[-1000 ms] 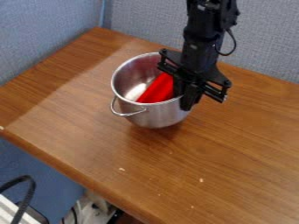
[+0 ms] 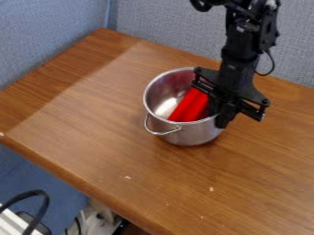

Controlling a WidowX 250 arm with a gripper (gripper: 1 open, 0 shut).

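Note:
A steel pot (image 2: 167,124) with a wire handle stands on the wooden table (image 2: 86,110). A red object (image 2: 188,107) lies inside it. My black gripper (image 2: 225,103) is at the pot's right rim, its fingers reaching down there; whether anything is between them is hidden, and the fingers' state is hard to see.
Grey padded walls border the table at the back and left. The left half and front of the table are clear. Cables and white hardware lie off the table at the lower left.
The pot and my gripper have shifted a little to the right and toward the front over the last second.

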